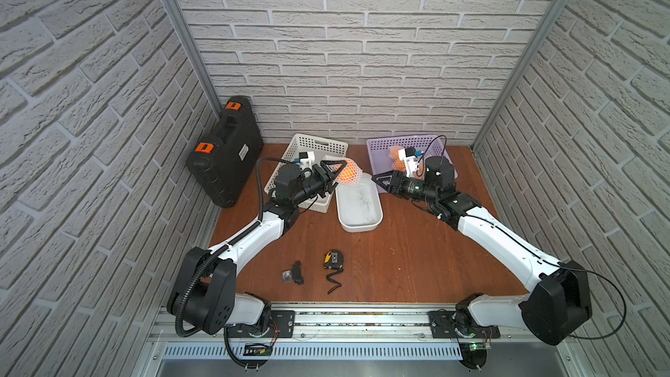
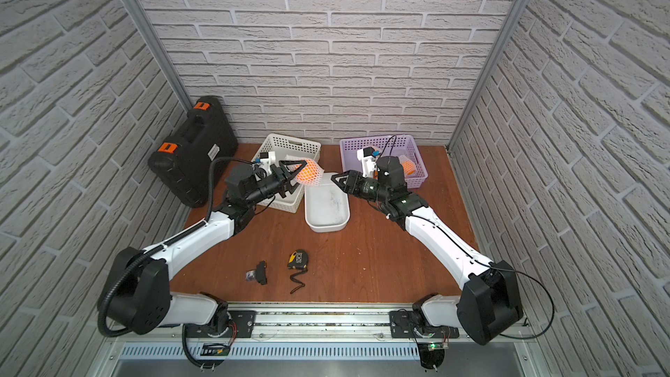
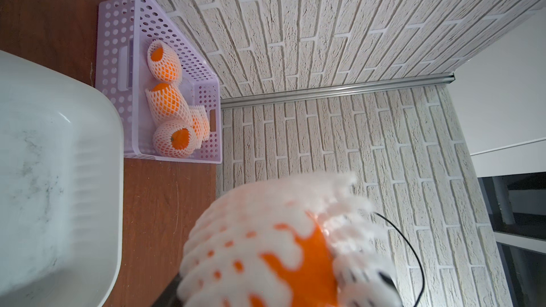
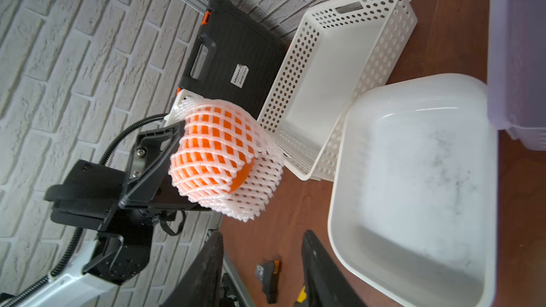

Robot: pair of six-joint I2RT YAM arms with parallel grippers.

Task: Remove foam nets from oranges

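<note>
My left gripper [image 1: 329, 173] is shut on an orange in a white foam net [image 4: 213, 153], held above the white tray [image 4: 415, 187]. The net hangs loose on one side, baring some orange skin. My right gripper stands part open to the right of that orange, apart from it, with nothing between its fingers. More netted oranges [image 3: 170, 102] lie in the lilac basket [image 3: 116, 79] at the back right.
A white perforated basket [image 4: 324, 79] stands at the back left, empty where visible. A black case [image 1: 223, 153] is at the far left. A tape measure [image 1: 333, 259] and a small black object lie in front.
</note>
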